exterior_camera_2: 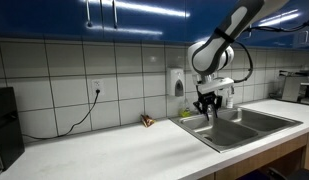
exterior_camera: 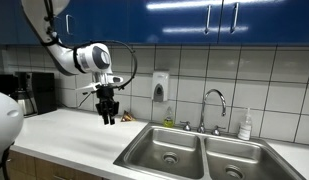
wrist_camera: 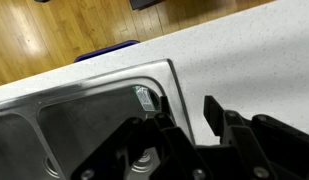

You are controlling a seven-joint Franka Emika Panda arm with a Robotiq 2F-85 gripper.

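Note:
In exterior view 1 my gripper [exterior_camera: 107, 119] points downward above the white counter [exterior_camera: 69, 145], to the left of the double sink [exterior_camera: 136, 150]. Exterior view 2 has the gripper [exterior_camera_2: 207, 114] in front of the sink's back edge, clear of the counter surface. From the wrist, the gripper's two dark fingertips [wrist_camera: 210, 104] stand apart over the sink rim and white counter. No object can be made out between them. A small white and green label-like patch [wrist_camera: 145, 98] shows inside the dark basin, close beside the left finger.
A faucet [exterior_camera: 204, 110], green bottle [exterior_camera: 168, 118] and white bottle [exterior_camera: 245, 128] stand behind the sink. By the wall lies a small orange item [exterior_camera_2: 147, 121]. A dark appliance [exterior_camera_2: 6, 126] stands at the counter's far end. Much of the counter is bare.

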